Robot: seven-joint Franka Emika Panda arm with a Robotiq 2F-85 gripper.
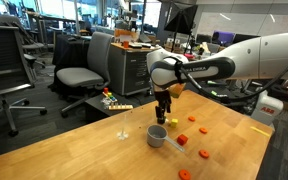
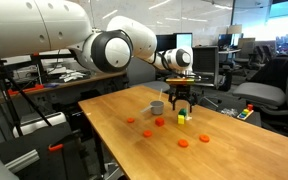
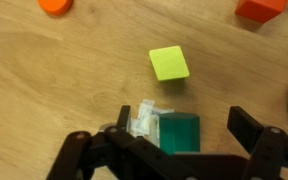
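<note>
My gripper is open above the table, its fingers set wide apart. A green block (image 3: 179, 132) shows between them in the wrist view, nearer the right finger, with its lower part cut off by the gripper body. Whether either finger touches it I cannot tell. Close by lies a yellow block (image 3: 169, 63). In exterior view 1 the gripper (image 1: 164, 109) is low over the table, behind the grey mug (image 1: 156, 135), and it mostly hides the green block.
A red block (image 1: 182, 140) sits right of the mug. Several flat orange-red discs, one of them a disc (image 3: 54, 5) at the wrist view's top, are scattered around. White scraps (image 3: 149, 117) lie beside the green block. Bare table (image 1: 64, 150) extends left.
</note>
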